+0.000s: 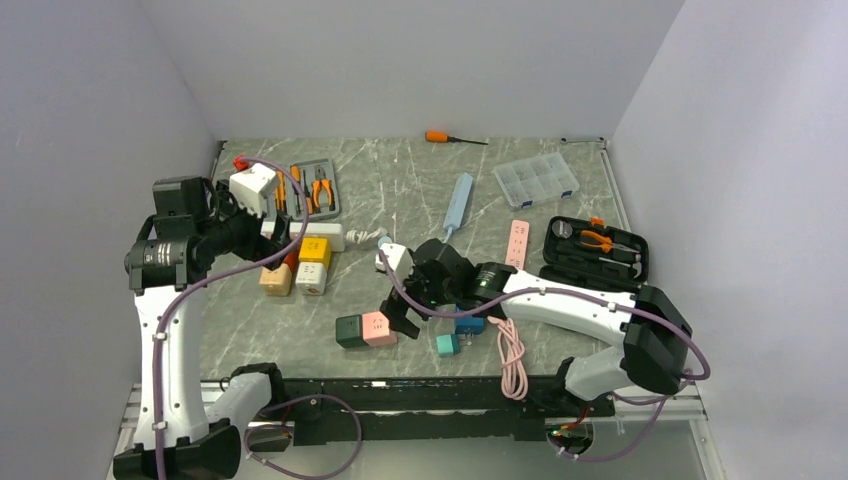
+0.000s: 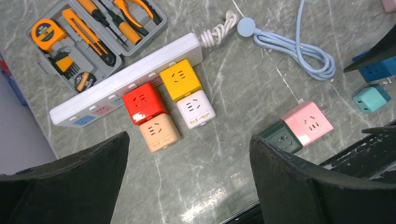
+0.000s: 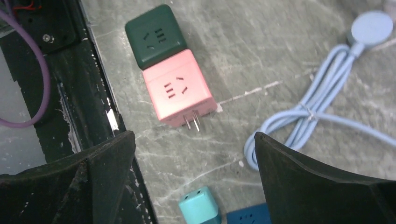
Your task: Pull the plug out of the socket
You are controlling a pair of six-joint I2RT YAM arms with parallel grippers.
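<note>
A white power strip (image 2: 126, 79) at the left carries plug blocks along its side: red (image 2: 142, 103), yellow (image 2: 180, 80), white (image 2: 195, 108) and tan (image 2: 159, 131). A pink socket block (image 3: 177, 86) with metal prongs showing stands against a dark green one (image 3: 155, 37) near the front edge. My left gripper (image 1: 275, 245) hangs open above the strip's blocks, nothing between its fingers. My right gripper (image 1: 400, 310) is open and empty, above and behind the pink block; a teal block (image 3: 198, 207) and a blue block (image 1: 470, 325) lie nearby.
Coiled blue cable (image 3: 308, 116), pink cable (image 1: 512, 365), two tool cases (image 1: 595, 245), and a clear organiser (image 1: 535, 180) surround the work area. An orange screwdriver and a light-blue power strip lie at the centre back.
</note>
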